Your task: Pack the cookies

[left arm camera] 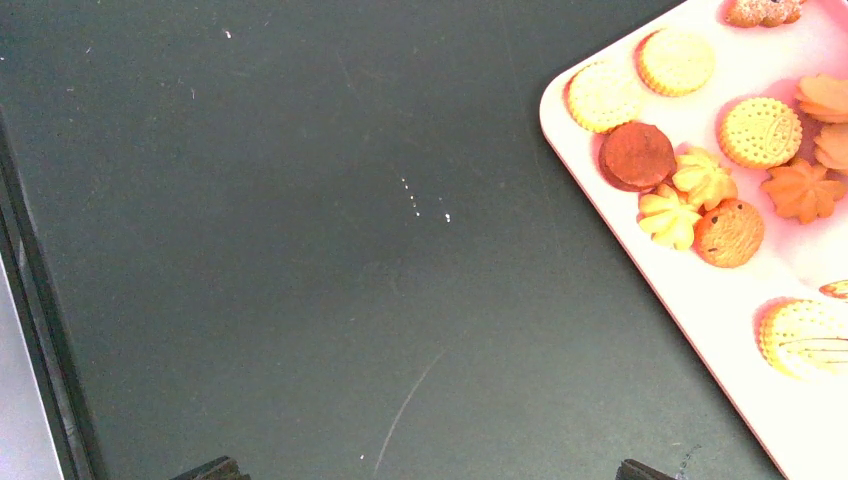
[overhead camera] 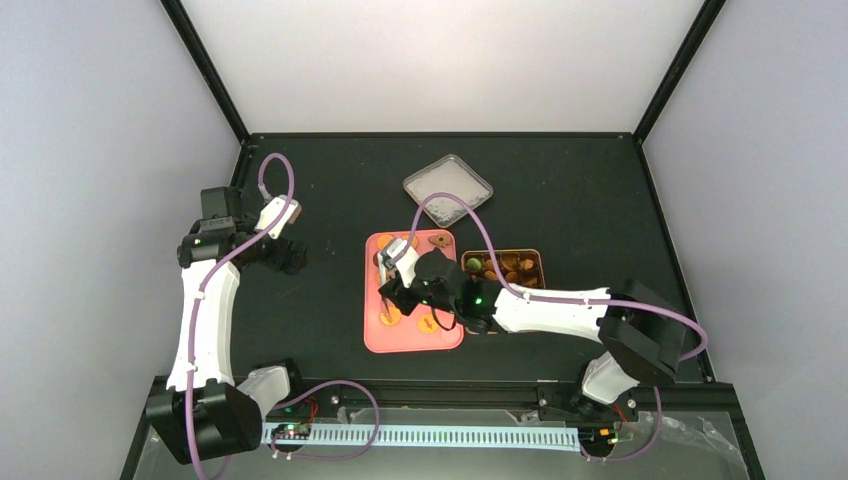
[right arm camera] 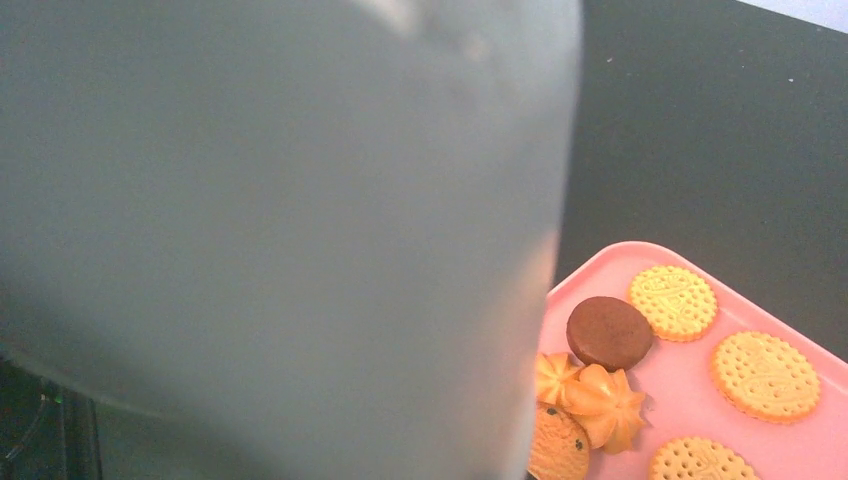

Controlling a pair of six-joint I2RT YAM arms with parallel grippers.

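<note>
The pink tray (overhead camera: 375, 335) lies at the table's middle with several cookies on it, among them a chocolate disc (right arm camera: 609, 333), a star cookie (right arm camera: 603, 405) and a round yellow biscuit (right arm camera: 767, 376). Over the tray, my right gripper (overhead camera: 385, 285) is open. A large blurred grey shape covers much of the right wrist view and hides its fingertips. To the tray's right, partly under the right arm, is the gold box (overhead camera: 541, 268) holding cookies in compartments. Off to the left, my left gripper stands open over bare table, its fingertips wide apart.
Behind the pink tray lies a clear plastic lid or shallow box (overhead camera: 448, 188), clear of both grippers. The dark table (overhead camera: 330, 190) is free between the left arm and the tray, and at the back right.
</note>
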